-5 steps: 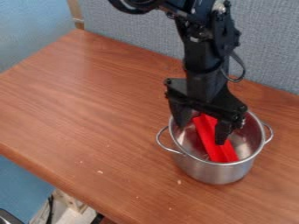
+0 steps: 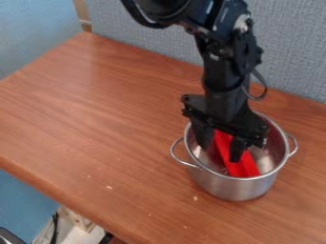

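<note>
A steel pot (image 2: 228, 186) with two side handles stands on the wooden table at the right. Inside it lies a long red object (image 2: 239, 166). My black gripper (image 2: 230, 149) reaches down from the top into the pot, its fingertips over and against the red object, partly hiding it. Whether the fingers are open or closed around it is hard to make out.
The wooden table (image 2: 90, 124) is bare to the left of the pot. A grey padded wall (image 2: 293, 48) runs behind, and the table's front-left edge drops off toward a blue floor.
My gripper has moved slightly lower and left into the pot, and its fingers appear closer together over the red object. The pot stays in place.
</note>
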